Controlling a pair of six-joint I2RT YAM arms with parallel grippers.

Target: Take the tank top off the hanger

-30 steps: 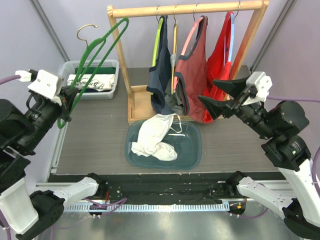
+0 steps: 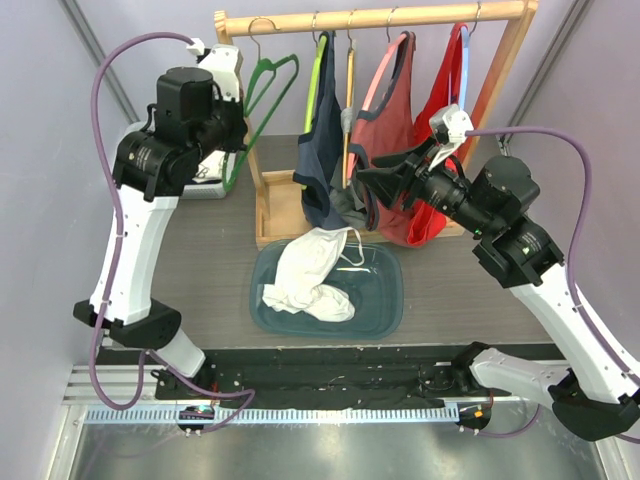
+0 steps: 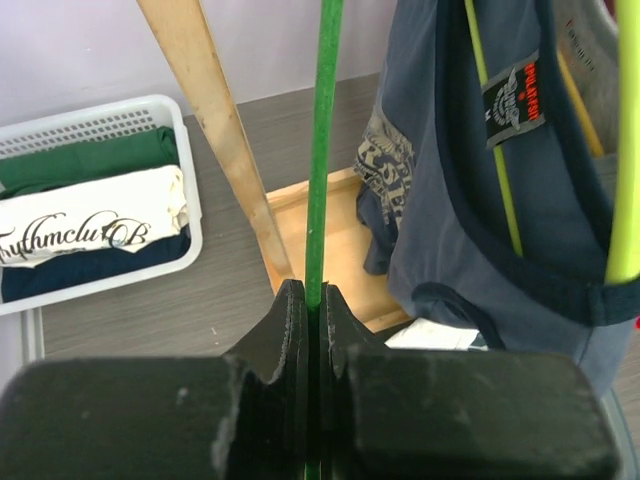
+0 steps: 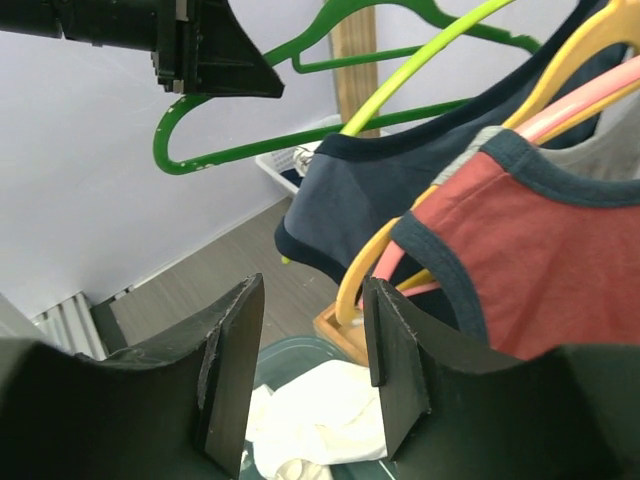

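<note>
A bare green hanger (image 2: pixel 268 104) is up at the left end of the rack, its hook at the wooden rail; whether the hook rests on the rail, I cannot tell. My left gripper is shut on the hanger's green bar. A crumpled white garment (image 2: pixel 306 277), apparently the tank top, lies in the dark green tray (image 2: pixel 388 310), off any hanger. In front of the red-brown tank top (image 2: pixel 385 135), my right gripper (image 2: pixel 365 170) stands part open. Between its fingers there is nothing; the white cloth (image 4: pixel 330 415) shows well beyond them.
The wooden rack (image 2: pixel 380 18) also carries a navy tank top (image 2: pixel 322 135), a grey one partly hidden, and a bright red one (image 2: pixel 440 90). A white basket (image 3: pixel 190 220) with folded shirts stands at the back left. Grey floor is clear around the tray.
My left gripper has carried the green hanger rightwards to the rack's left end. The right gripper has moved left, in front of the red-brown top, and its fingers look narrower.
</note>
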